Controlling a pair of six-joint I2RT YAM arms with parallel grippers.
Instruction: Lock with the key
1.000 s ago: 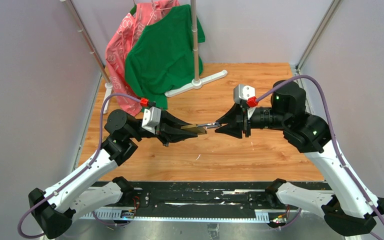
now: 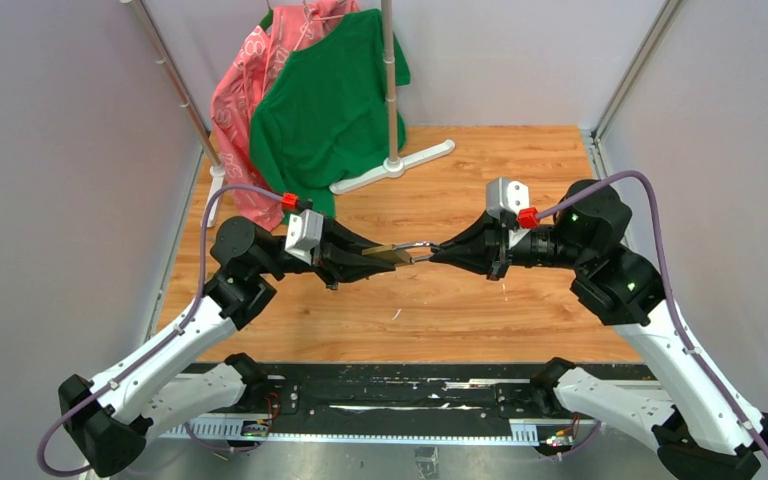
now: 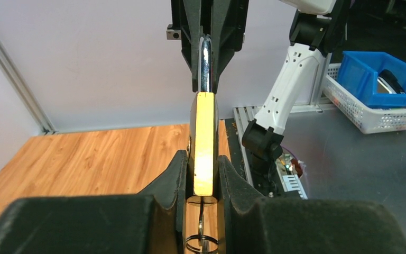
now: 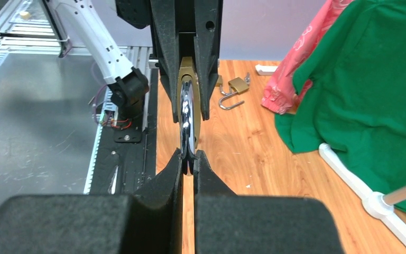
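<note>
A brass padlock (image 2: 396, 256) hangs above the table between my two grippers. My left gripper is shut on its brass body, whose narrow yellow edge faces up in the left wrist view. Below the body, a key with a ring (image 3: 201, 241) shows between the left fingers. The silver shackle (image 4: 187, 116) reaches from the body to my right gripper, which is shut on its end. Whether the shackle's free leg sits in the body is hard to tell.
Other padlocks (image 4: 238, 85) lie on the table, one with its shackle swung open. A clothes rack (image 2: 393, 168) with a green shirt (image 2: 330, 110) and a pink garment (image 2: 245, 90) stands at the back left. The table's right side is clear.
My right gripper has turned and shifted a little, and it has closed on the shackle. Seen from the top, the shackle now shows as a wider loop. The left arm has stayed still.
</note>
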